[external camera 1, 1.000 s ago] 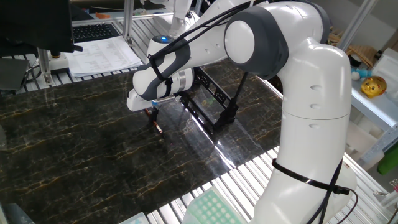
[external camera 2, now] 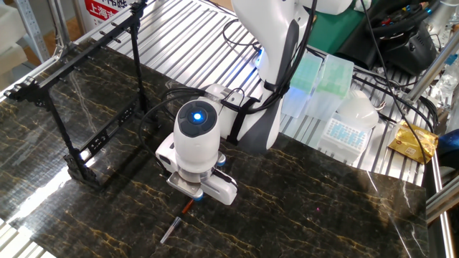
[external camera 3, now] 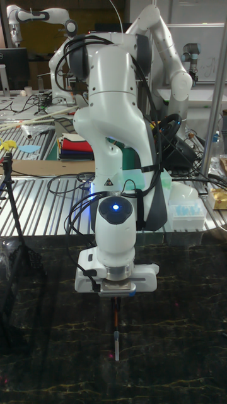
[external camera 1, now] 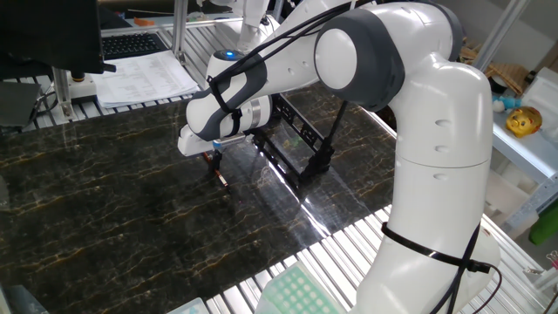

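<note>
A slim pen-like stick, brownish with a pale end (external camera 1: 224, 181), slants across the dark marbled table below my gripper (external camera 1: 217, 164). The dark fingers reach down to its middle in exterior view 1; whether they are closed around it does not show clearly. From exterior view 2 the hand hides the fingers and the stick's far part, while its clear-and-white end (external camera 2: 171, 231) sticks out toward the front. In exterior view 3 the stick (external camera 3: 116, 336) extends below the hand toward the camera. It appears to be on or very near the tabletop.
A black open frame (external camera 2: 79, 150) stands on the table close beside the hand. Behind the arm are a white tip box (external camera 2: 346, 137) and pale green-lidded containers (external camera 2: 333, 75). Papers (external camera 1: 144, 80) lie beyond the table edge. The table's front is clear.
</note>
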